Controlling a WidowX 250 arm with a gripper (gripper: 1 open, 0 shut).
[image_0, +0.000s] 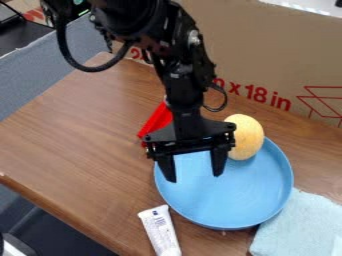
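My black gripper is open, its fingers pointing down over the left part of a blue plate, nothing seen between them. A yellow oval object sits at the plate's back right, just right of the gripper. A red object lies on the wooden table behind the gripper, partly hidden by the arm.
A white tube lies front left of the plate, a pale blue cloth at front right. A cardboard box stands along the back. The table's left part is bare.
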